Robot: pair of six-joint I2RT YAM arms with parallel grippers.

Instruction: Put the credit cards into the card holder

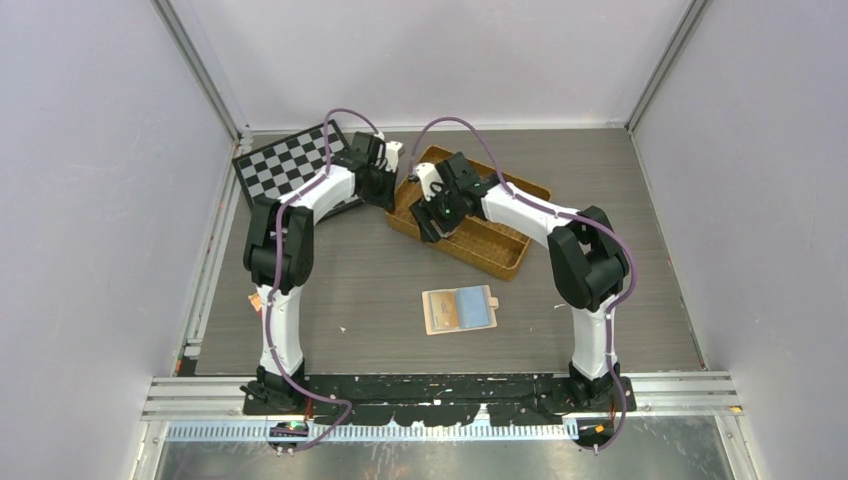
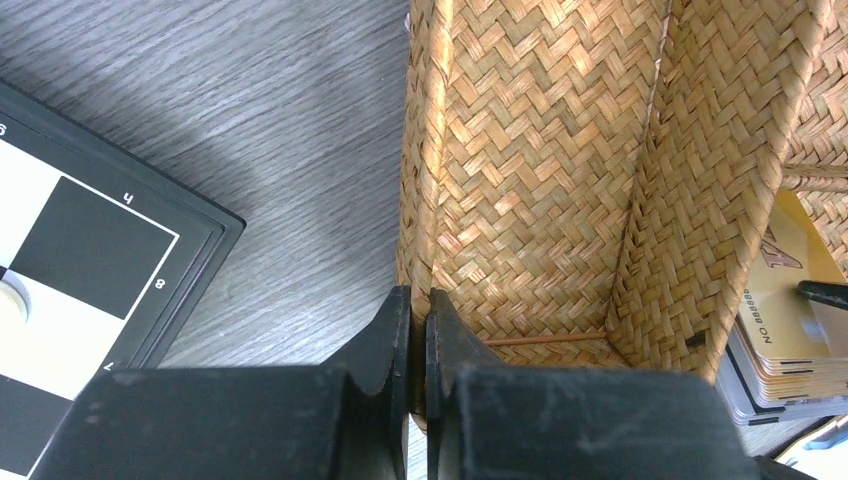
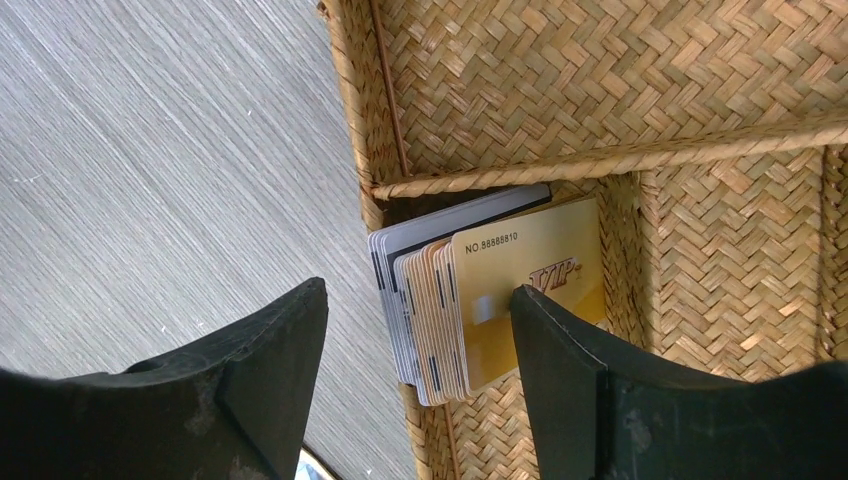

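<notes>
A stack of gold and grey cards [image 3: 535,290] lies in a small front compartment of the woven basket [image 1: 480,255]. My right gripper is open over that stack, one finger [image 3: 570,380] above the gold top card and the other beyond the basket's outer wall; touching cannot be told. At the basket's left end, my left gripper is shut on the woven rim [image 2: 425,170]. In front of the basket lies the open card holder [image 1: 460,309], its left half gold and its right half pale blue.
A checkered board [image 1: 285,165] lies at the back left, close to the left arm. Basket dividers [image 3: 620,155] stand beside the cards. The table between the basket and the card holder is clear.
</notes>
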